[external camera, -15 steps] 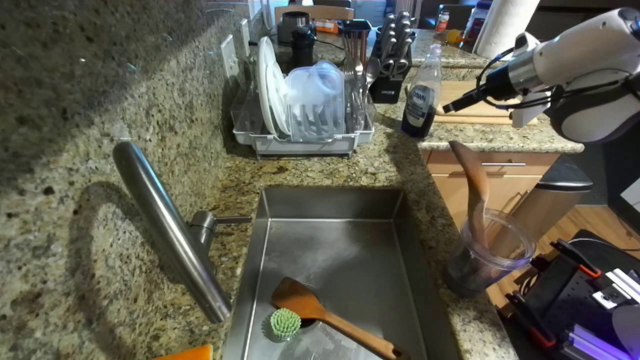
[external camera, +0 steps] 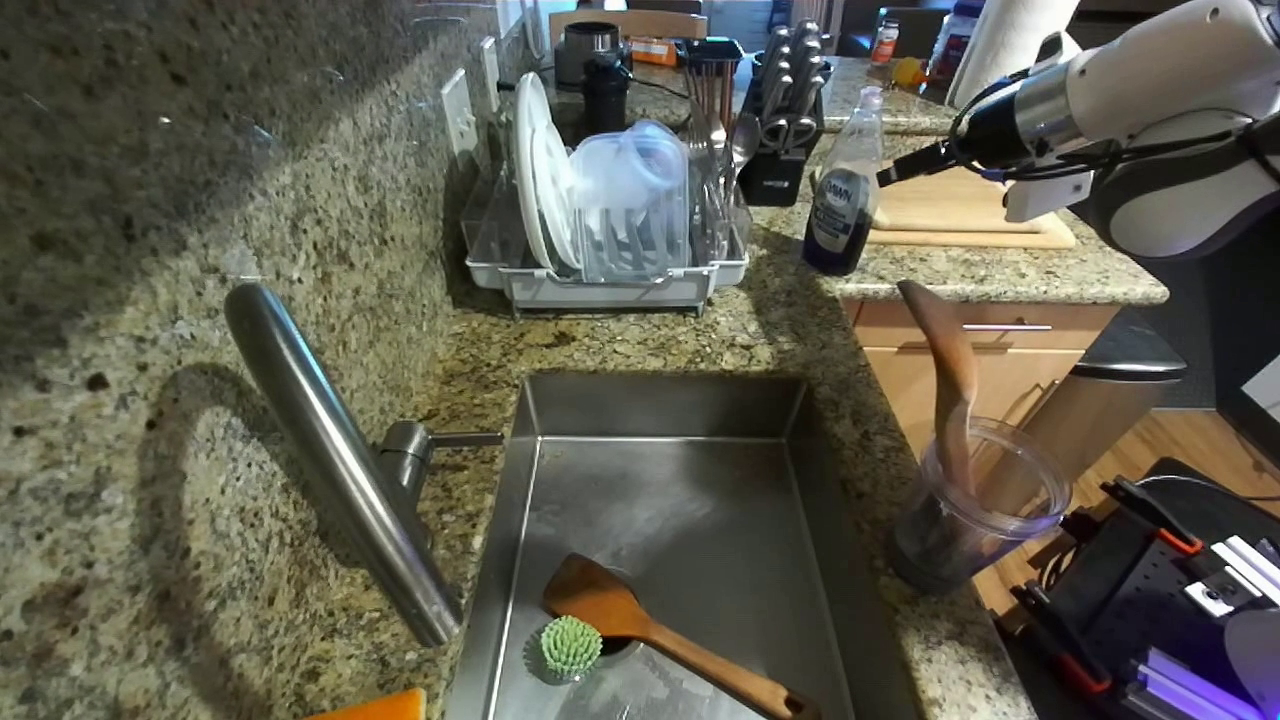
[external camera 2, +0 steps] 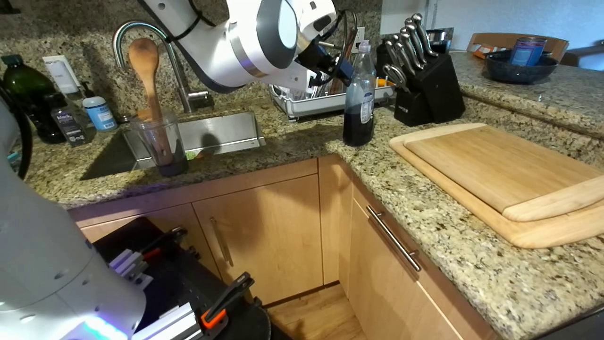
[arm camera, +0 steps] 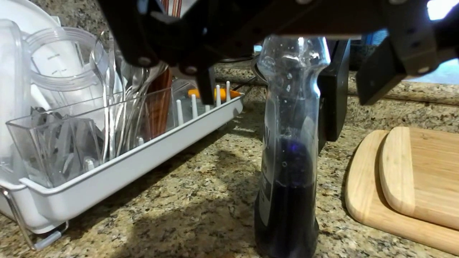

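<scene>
A clear dish soap bottle (external camera: 842,198) with dark liquid stands upright on the granite counter, beside the knife block. In the wrist view the bottle (arm camera: 290,172) rises between the two spread fingers of my open gripper, its top hidden behind the gripper's body. From the side, my gripper (external camera: 888,176) is level with the bottle's upper part, just to its right in exterior view 1. In exterior view 2 the fingertips overlap the bottle's (external camera 2: 360,96) neck area; whether they touch it I cannot tell.
Left of the bottle stands a full dish rack (arm camera: 129,161). A knife block (external camera 2: 427,85) is close behind it, and stacked cutting boards (external camera 2: 504,170) lie to the right. The sink (external camera: 672,516) holds a wooden spatula (external camera: 672,642) and green brush (external camera: 570,646). A spoon cup (external camera 2: 158,136) stands at the counter edge.
My gripper has risen, from beside the bottle's label to beside its upper part, and shifted slightly left in exterior view 1. The bottle stands in the same place.
</scene>
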